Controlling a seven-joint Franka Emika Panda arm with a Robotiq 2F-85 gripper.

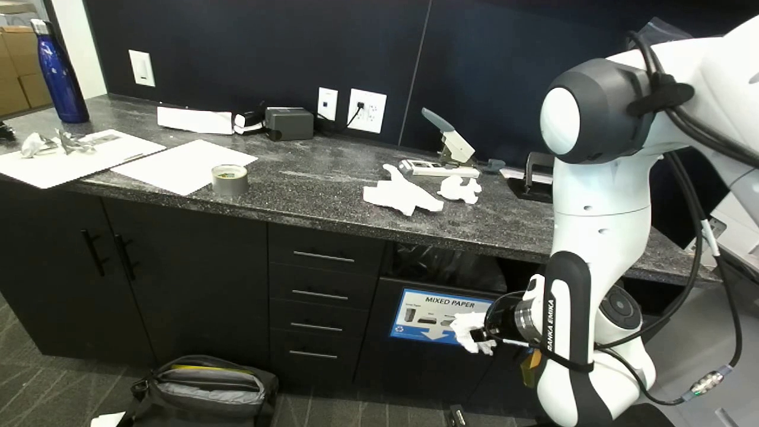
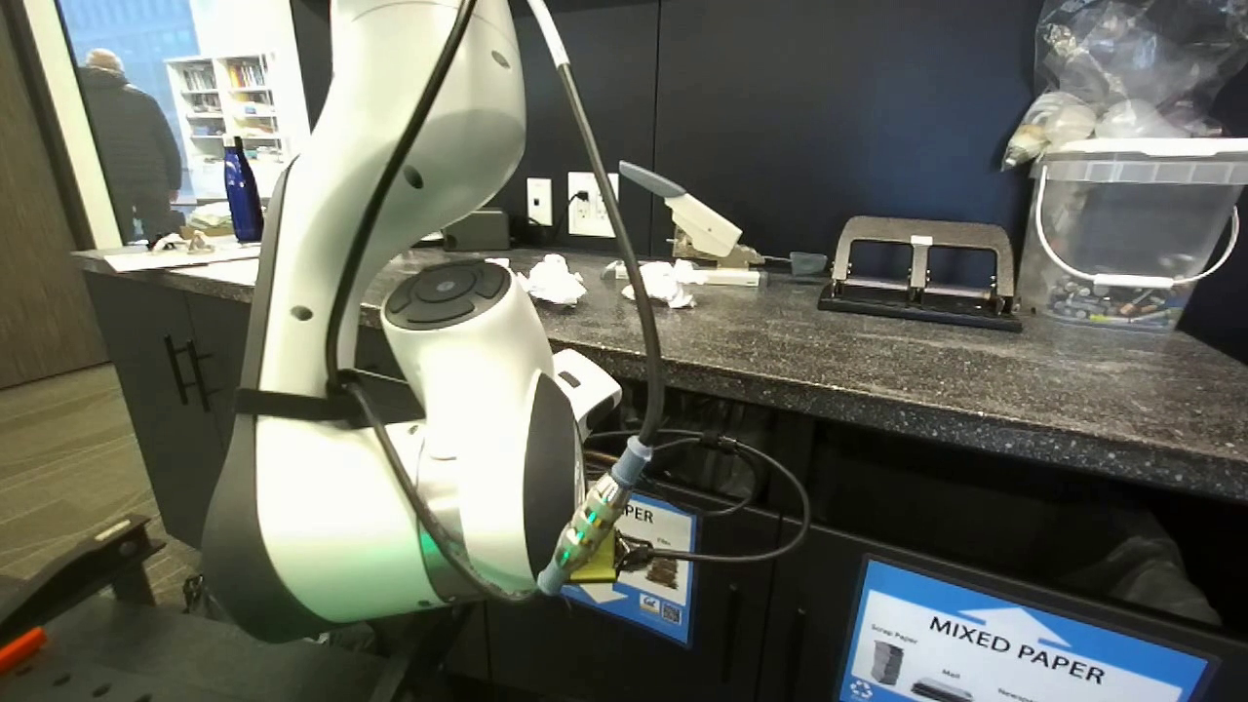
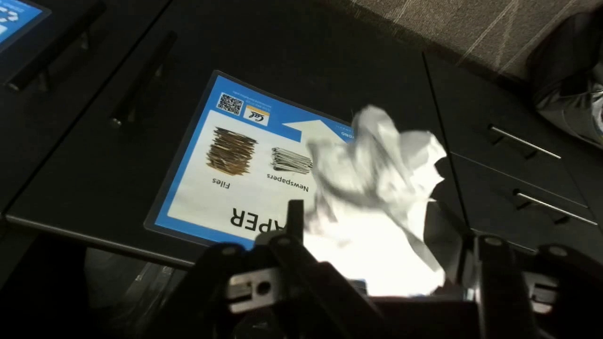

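A crumpled white paper (image 3: 390,169) fills the middle of the wrist view, slightly blurred. My gripper has its dark fingers (image 3: 295,220) part open on either side of it. In exterior view 1 the paper (image 1: 473,332) is at the tip of my gripper (image 1: 487,333), in front of the blue-bordered mixed paper sign (image 1: 413,316) on the cabinet. Two more crumpled papers, a larger one (image 1: 402,192) and a smaller one (image 1: 460,188), lie on the counter. The arm hides the gripper in exterior view 2.
The dark counter's front edge (image 1: 320,224) runs above my gripper. Below it is an open slot (image 1: 448,267) over the sign. A stapler (image 1: 448,156), hole punch (image 2: 924,269) and clear bucket (image 2: 1111,234) stand on the counter. A bag (image 1: 206,391) lies on the floor.
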